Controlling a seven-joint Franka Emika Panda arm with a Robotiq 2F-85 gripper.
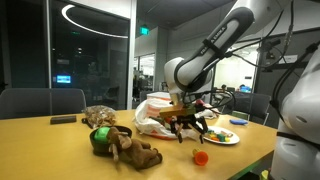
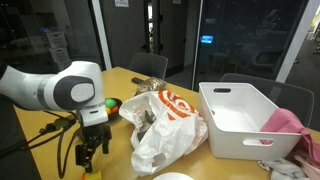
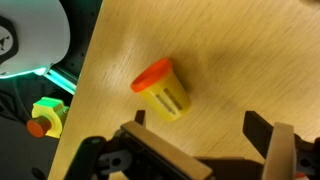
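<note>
A small yellow can with an orange lid point(image 3: 162, 90) rests on the wooden table, apparently on its side. In exterior view 1 its orange end point(image 1: 201, 158) faces the camera near the front edge. My gripper point(image 1: 192, 131) hangs above and a little left of it there, fingers apart. From the wrist camera, the black fingers point(image 3: 260, 130) stand wide at either side of the lower frame, and the can lies beyond them with nothing gripped. Exterior view 2 shows only part of the can point(image 2: 93, 176), at the bottom edge below the gripper.
A dark bowl point(image 1: 101, 147) and a brown plush toy point(image 1: 137, 152) are left of the gripper. Behind it lies a white plastic bag point(image 2: 165, 135), with a white bin point(image 2: 240, 118) farther right. A plate point(image 1: 222, 138) of colourful items sits right. The table's front left stretch is clear.
</note>
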